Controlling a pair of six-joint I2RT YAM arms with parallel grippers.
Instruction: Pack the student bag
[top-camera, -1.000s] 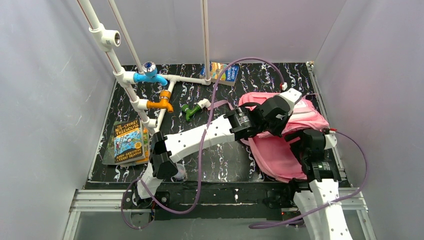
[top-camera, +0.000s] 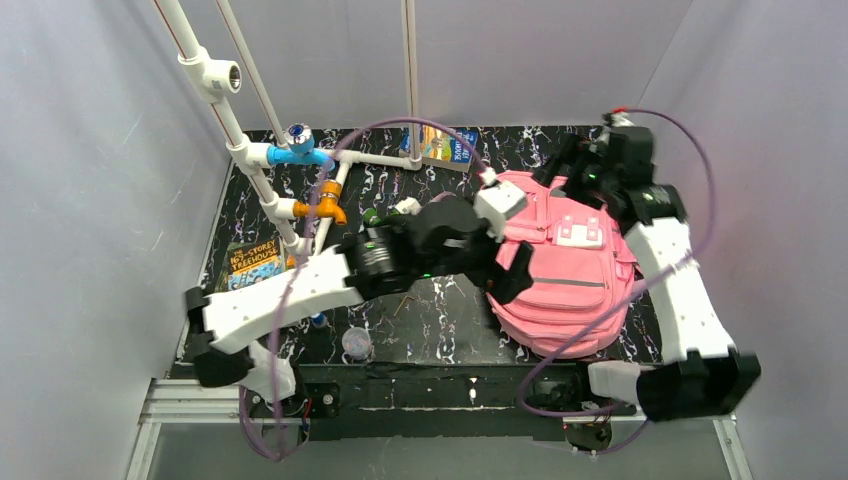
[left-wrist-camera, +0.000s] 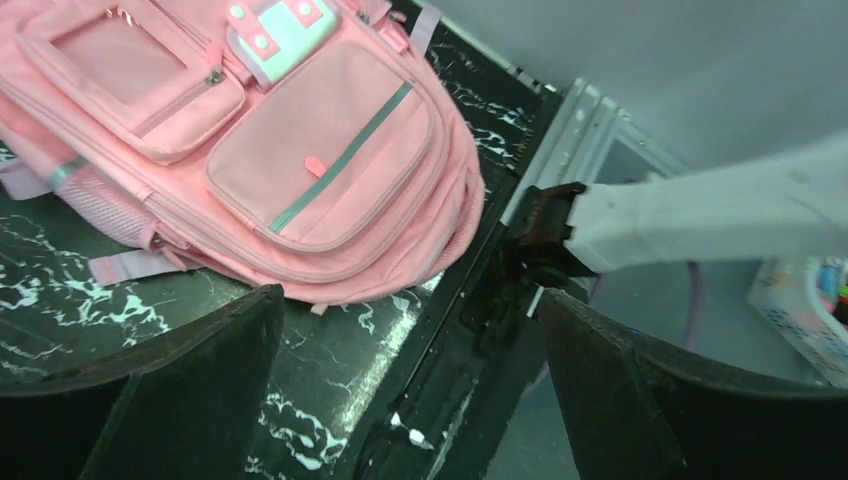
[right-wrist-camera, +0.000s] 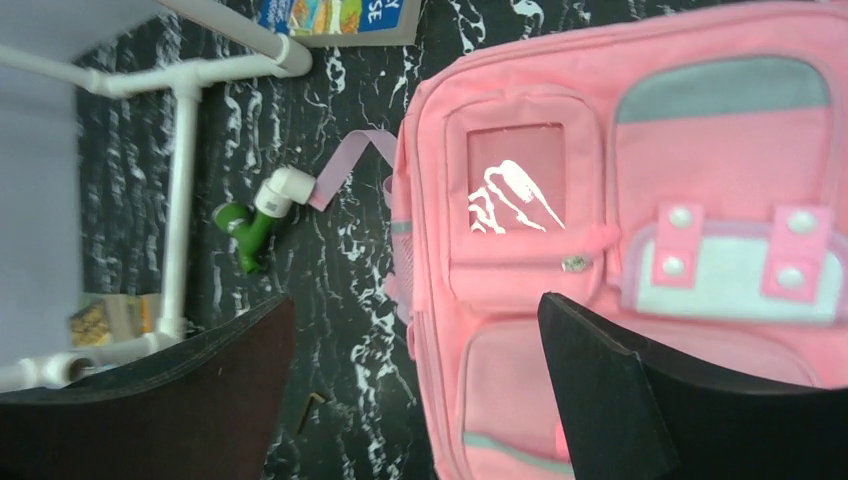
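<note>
The pink backpack (top-camera: 565, 300) lies flat with its front pockets up on the right of the black marble table, also seen from both wrists (left-wrist-camera: 320, 180). My left gripper (top-camera: 510, 275) is open over the bag's left part, with nothing between its fingers. My right gripper (top-camera: 555, 170) is open above the bag's upper part, empty and blurred in the top view. Books (top-camera: 252, 265) lie at the left, partly behind my left arm; another book (top-camera: 450, 150) lies at the back.
White pipes with blue (top-camera: 300, 157) and orange (top-camera: 320, 208) taps stand on the left. A green fitting (right-wrist-camera: 250, 232) lies loose beside the bag. A clear cup (top-camera: 357, 343) is near the front edge. Grey walls bound the sides and back.
Both arms have moved: the left up and toward the front left, the right up toward the back. The backpack's front, lifted or disturbed a second ago, now lies flat.
</note>
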